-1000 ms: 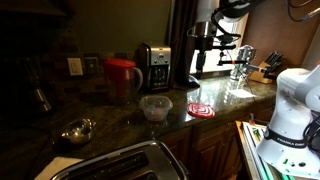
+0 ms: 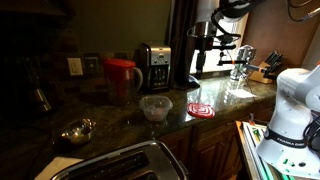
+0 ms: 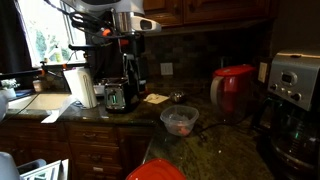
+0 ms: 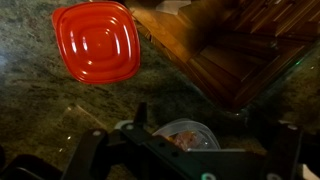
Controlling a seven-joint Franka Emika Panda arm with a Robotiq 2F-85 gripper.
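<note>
A clear, rounded square bowl (image 2: pixel 155 107) stands on the dark counter. In the wrist view the bowl (image 4: pixel 205 132) lies at the bottom, partly hidden by my gripper, with something pale and pinkish inside. The red lid (image 4: pixel 97 42) rests flat on the counter, apart from the bowl, near the counter's edge; exterior view 2 shows the lid (image 3: pixel 157 172) at the bottom. High above the counter hangs my gripper (image 2: pixel 198 73), pointing down. Its two dark fingers look spread in the wrist view, and nothing shows held between them.
Behind the bowl stand a red pitcher (image 2: pixel 120 80) and a coffee maker (image 2: pixel 156 68). A metal bowl (image 2: pixel 77 131) and a toaster (image 2: pixel 125 162) are at the left front. Toward the right is a knife block (image 2: pixel 267 68). Bare counter separates bowl and lid.
</note>
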